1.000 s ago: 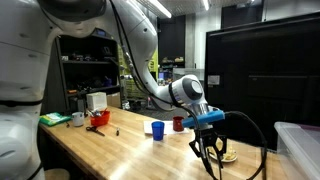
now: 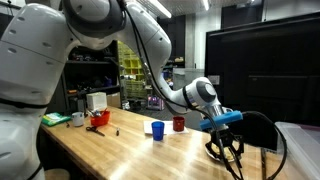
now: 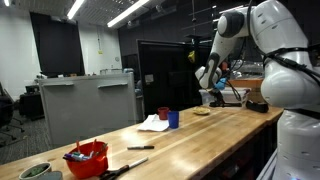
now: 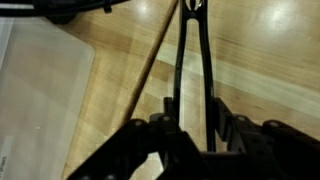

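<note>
Between my gripper's (image 4: 194, 112) fingers run the two arms of what look like black tongs (image 4: 207, 60), joined at a metal end at the top of the wrist view. The fingers stand part open, with the arms against their inner sides. In exterior view 1 the gripper (image 2: 226, 152) points down over the far right of the table, with thin dark parts below it. A pale plate (image 2: 214, 149) lies just behind and is partly hidden. In exterior view 2 the plate (image 3: 202, 111) shows at the far end, its contents too small to tell.
Beside the gripper lies a thin brown stick (image 4: 150, 65), next to a translucent bin (image 4: 35, 85). A blue cup (image 2: 158, 130), a red cup (image 2: 179, 124) and a red basket (image 3: 87, 160) stand further away. Mid-table is mostly clear.
The arm has moved to the right in exterior view 1, carrying the gripper and the thin dark parts with it. The plate, clearer to see before, is now more covered.
</note>
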